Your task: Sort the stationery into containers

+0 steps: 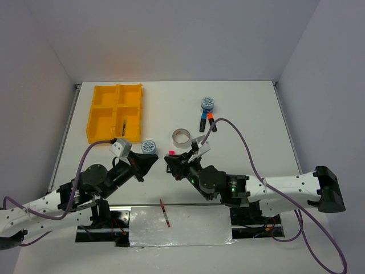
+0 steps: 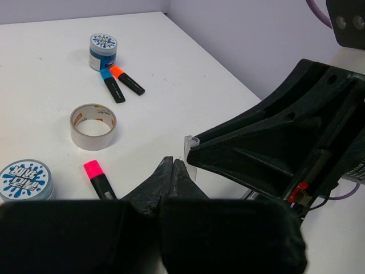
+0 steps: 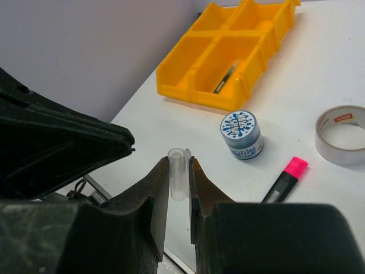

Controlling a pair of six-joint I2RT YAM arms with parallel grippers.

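Note:
The red pen [image 1: 165, 214] is apart from both grippers in the top view, across the table's front edge and over the pale silvery strip; whether it rests or is falling I cannot tell. My left gripper is shut, its tips together with nothing between them. Between the fingers of my right gripper is the pen's clear cap [image 3: 178, 180], empty of red, and they are shut on it. The same cap [image 2: 190, 160] shows just beyond my left fingertips. A yellow divided container [image 1: 141, 111] stands at the back left, with a dark pen [image 3: 225, 80] inside.
A pink-tipped marker [image 2: 101, 181], a tape roll [image 2: 94, 140] and a blue-lidded jar [image 3: 242, 137] lie near the grippers. Farther back are another jar [image 1: 207, 104], a blue marker [image 1: 203, 122] and an orange marker [image 1: 211, 121]. The table's right side is clear.

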